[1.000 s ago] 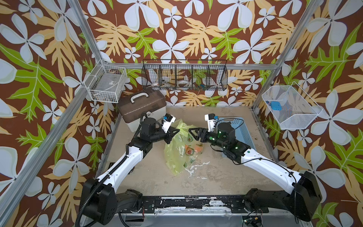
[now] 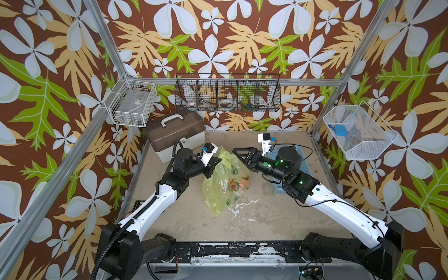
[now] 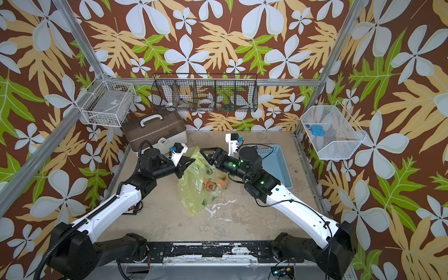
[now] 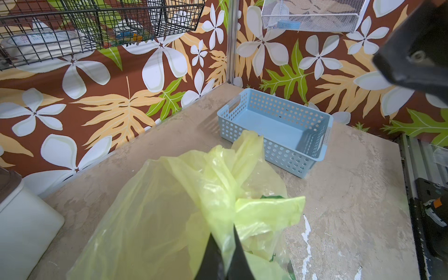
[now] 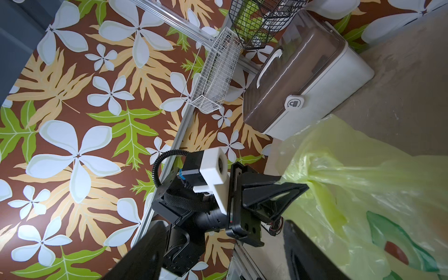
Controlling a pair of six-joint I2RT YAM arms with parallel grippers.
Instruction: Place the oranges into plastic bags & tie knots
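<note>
A thin yellow plastic bag [image 2: 216,191] with avocado prints stands on the table in front of both arms. Orange-coloured patches show through its right side, but I cannot tell fruit from print. Its gathered neck [image 4: 219,200] rises from between the left fingers, so my left gripper is shut on thin film. In the right wrist view, those left fingers [image 5: 284,190] touch the bunched plastic. My right gripper is open; its fingers [image 5: 308,256] are spread and hold nothing. From above, the right gripper [image 2: 242,156] hovers just right of the bag's top.
A light blue basket [image 4: 280,130] sits on the right part of the table, looking empty in the left wrist view. Behind the left arm stands a brown-lidded box [image 2: 175,130]. Wire baskets hang on the walls. The table's front is clear.
My right gripper has moved to the right and slightly up. The left gripper and the bag have hardly moved.
</note>
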